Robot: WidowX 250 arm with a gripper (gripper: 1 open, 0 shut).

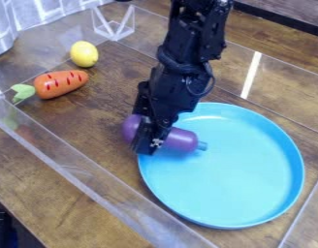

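Note:
My black gripper (pixel 151 130) reaches down from the top of the view onto a purple cylindrical object (pixel 181 139), shut on it. The object, which looks like a toy vegetable such as an eggplant, lies over the left edge of a light blue plate (pixel 227 184), partly hidden behind the fingers.
A toy carrot (pixel 58 83) and a yellow lemon (pixel 84 54) lie on the wooden surface (pixel 58 174) to the left. A grey and white cloth hangs at the top left corner. Clear walls or strips border the area.

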